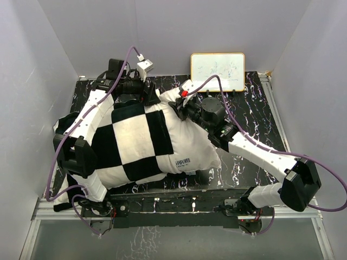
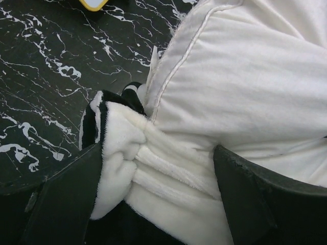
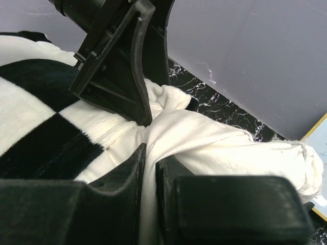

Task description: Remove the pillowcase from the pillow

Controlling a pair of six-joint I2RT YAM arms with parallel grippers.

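A pillow in a black-and-white checkered fleece case point(image 1: 133, 137) fills the left and middle of the table, with white fabric point(image 2: 240, 76) and a seamed edge at its upper right end. My right gripper point(image 1: 183, 105) is shut on that white fabric, a fold running between its fingers in the right wrist view. Just left of it, my left gripper point(image 1: 149, 93) is open over the fleece edge beside the white fabric, its fingers pressed into the cloth point(image 2: 158, 173).
A whiteboard point(image 1: 217, 70) stands at the back right of the black marble table point(image 1: 255, 124). Grey walls surround the table. The right side of the table is mostly clear.
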